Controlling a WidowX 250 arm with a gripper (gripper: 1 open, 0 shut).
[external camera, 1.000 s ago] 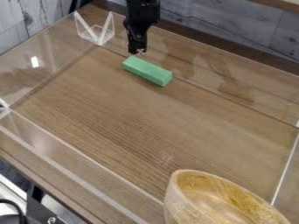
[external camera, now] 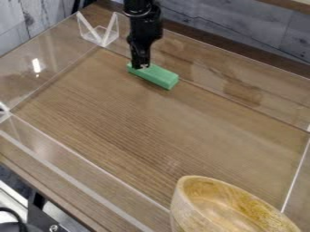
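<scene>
A green rectangular block (external camera: pixel 158 78) lies flat on the wooden tabletop toward the back centre. The black gripper (external camera: pixel 140 63) comes down from the top of the view, its fingertips low over the block's left end. Whether the fingers touch the block, and how far apart they are, is too small to tell.
A large yellow bowl (external camera: pixel 230 210) sits at the bottom right corner. Clear plastic fixtures stand at the table's left edge and top left. A dark wall borders the back right. The middle and right of the wooden table are otherwise clear.
The gripper has come down toward the left end of the green block from higher above it. The block looks to be in the same place.
</scene>
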